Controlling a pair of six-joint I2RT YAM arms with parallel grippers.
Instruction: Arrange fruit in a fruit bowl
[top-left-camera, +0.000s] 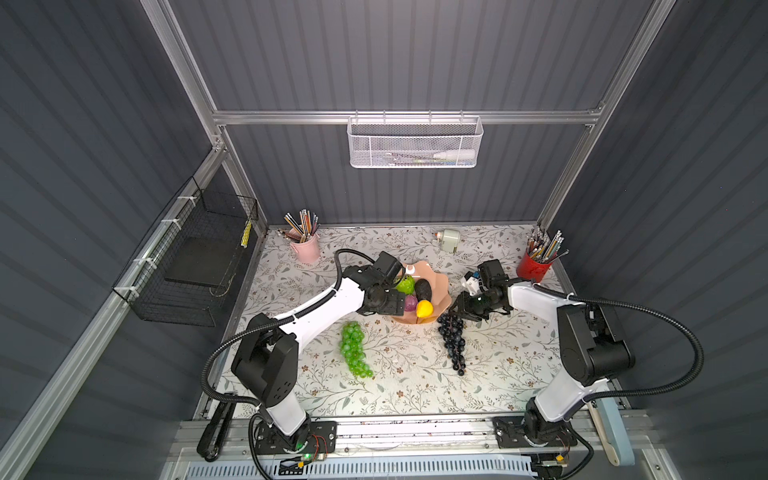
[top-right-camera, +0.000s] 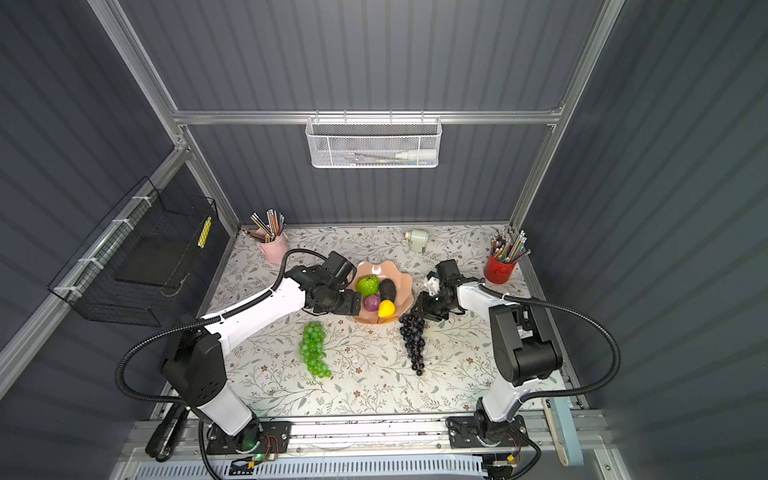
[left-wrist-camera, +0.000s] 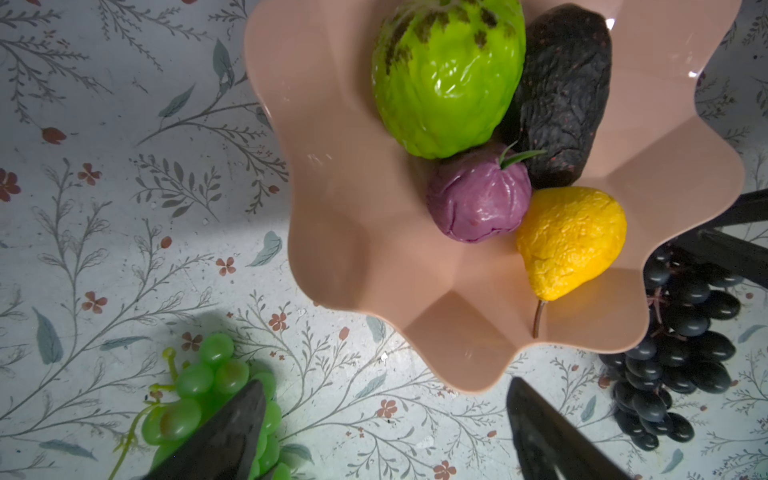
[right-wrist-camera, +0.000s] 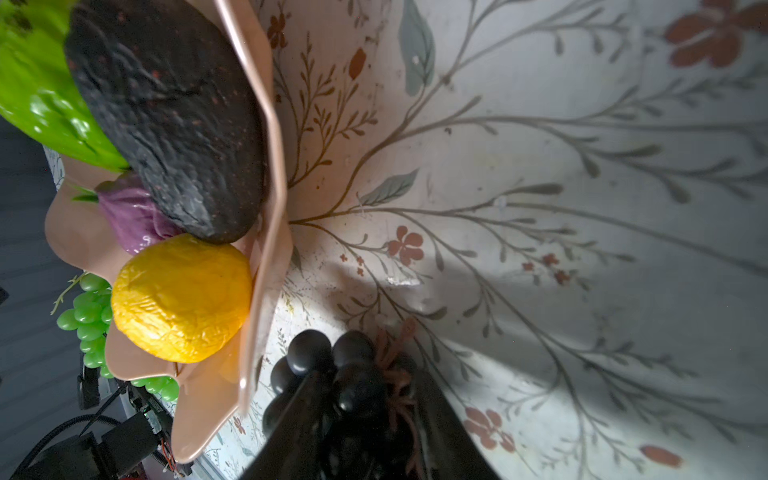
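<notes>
The pink scalloped bowl (left-wrist-camera: 344, 264) holds a green fruit (left-wrist-camera: 448, 76), a dark avocado-like fruit (left-wrist-camera: 564, 92), a purple fruit (left-wrist-camera: 480, 194) and a yellow pear (left-wrist-camera: 572, 240). Green grapes (top-left-camera: 353, 349) lie on the table, front left of the bowl. My left gripper is open with nothing between its fingers, at the bowl's left side. Dark grapes (top-right-camera: 413, 342) lie at the bowl's front right. My right gripper has its fingers part apart around their stem end, with grapes between; whether they grip them cannot be told.
At the back stand a pink cup (top-left-camera: 305, 249) of pencils, a pale green bottle (top-left-camera: 449, 240) and a red cup (top-left-camera: 534, 265) of pencils. The front middle of the patterned table (top-left-camera: 404, 384) is clear between the two grape bunches.
</notes>
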